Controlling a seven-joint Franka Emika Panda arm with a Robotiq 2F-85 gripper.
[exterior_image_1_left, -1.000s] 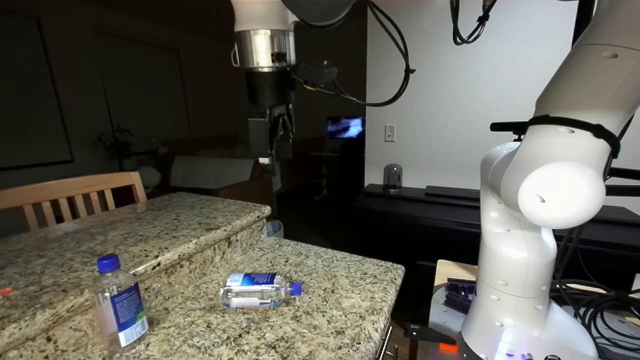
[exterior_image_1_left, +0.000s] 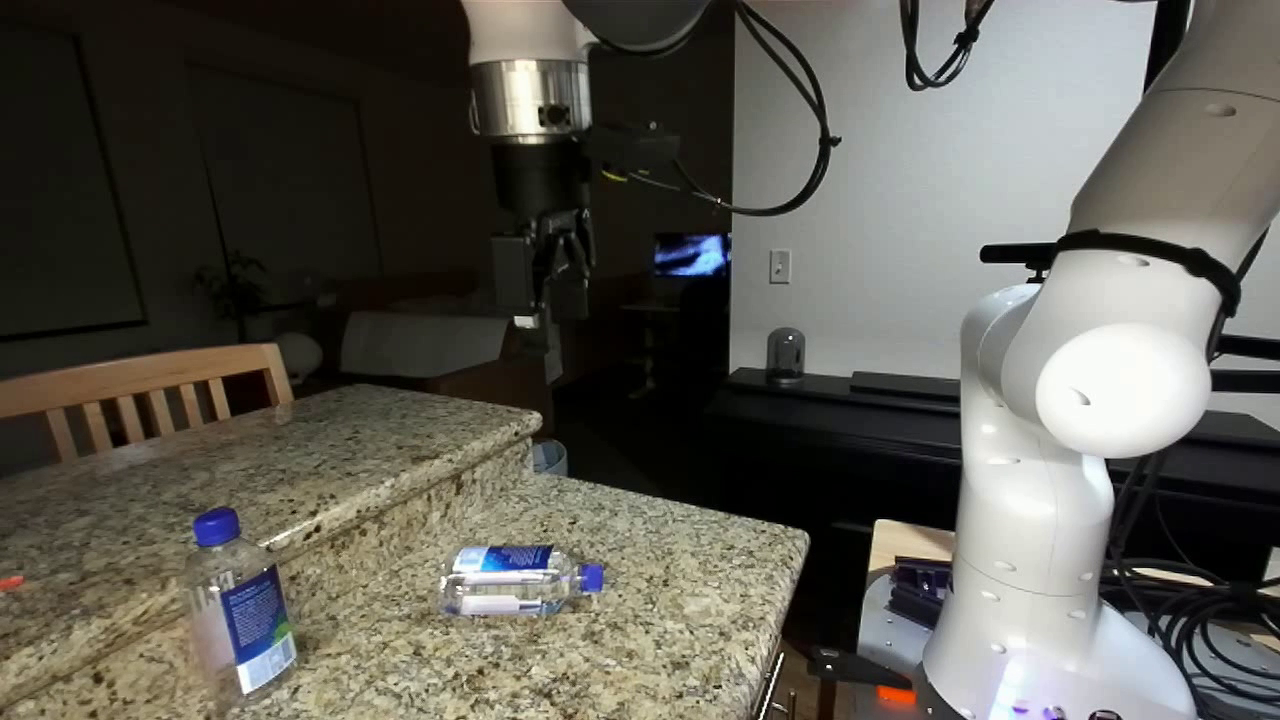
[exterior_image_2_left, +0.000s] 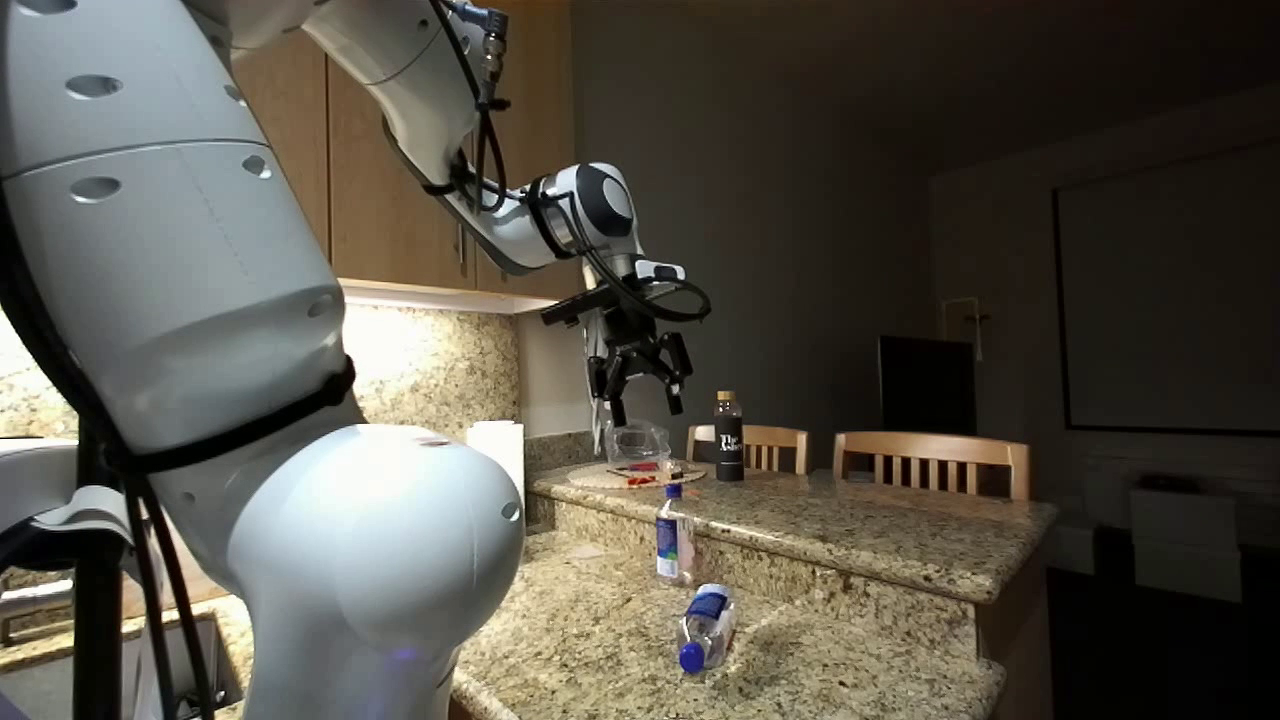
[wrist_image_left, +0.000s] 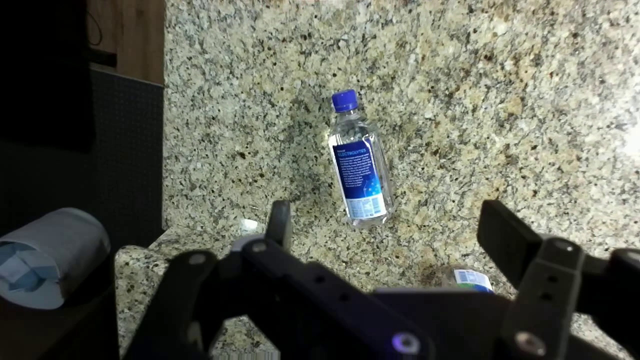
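Note:
My gripper (exterior_image_2_left: 649, 408) hangs high above the granite counter, open, with empty air between its spread fingers. Below it a clear water bottle with a blue cap and blue label (wrist_image_left: 360, 174) lies on its side; in exterior view 1 this lying bottle (exterior_image_1_left: 510, 581) has its cap pointing right. A second bottle of the same kind (exterior_image_1_left: 246, 612) stands upright at the left of that view. In exterior view 2 the upright bottle (exterior_image_2_left: 673, 540) is near the raised ledge, behind the lying one (exterior_image_2_left: 708, 629). The wrist view shows only part of the upright bottle (wrist_image_left: 472, 279), behind my gripper.
A raised granite ledge (exterior_image_2_left: 840, 524) borders the lower counter. On it stand a dark bottle with a wooden lid (exterior_image_2_left: 728, 438) and a clear container (exterior_image_2_left: 637, 444) on a round mat. Wooden chairs (exterior_image_2_left: 936, 460) are behind. The counter around the lying bottle is clear.
My gripper has turned slightly and shifted a very little in exterior view 1, and its cable has swung a bit. Both bottles are where they were.

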